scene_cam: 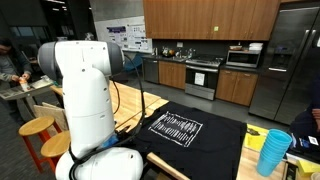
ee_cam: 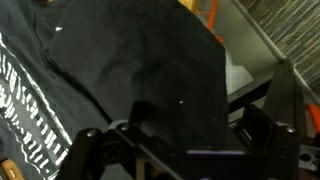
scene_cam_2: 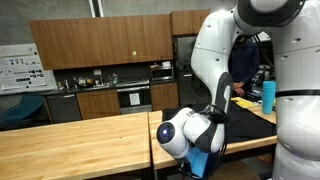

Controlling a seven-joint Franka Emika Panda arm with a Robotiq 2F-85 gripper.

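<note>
A black cloth with a white printed pattern (scene_cam: 175, 128) lies spread over the table. In the wrist view the dark cloth (ee_cam: 150, 60) fills most of the picture, its white print along the left edge. My gripper shows at the bottom of that view, dark against dark, with its fingers apart and open. No object shows clearly held between them. In the second exterior view the white arm (scene_cam_2: 210, 75) stands in front of the table and hides part of the cloth (scene_cam_2: 250, 125). The gripper cannot be made out clearly in either exterior view.
Blue cups (scene_cam: 273, 152) stand at the table's right side, beside yellow items (scene_cam: 308, 167). Orange stools (scene_cam: 38, 126) stand left of the table. A bare wooden stretch (scene_cam_2: 80, 145) of tabletop lies clear of the cloth. Kitchen cabinets are far behind.
</note>
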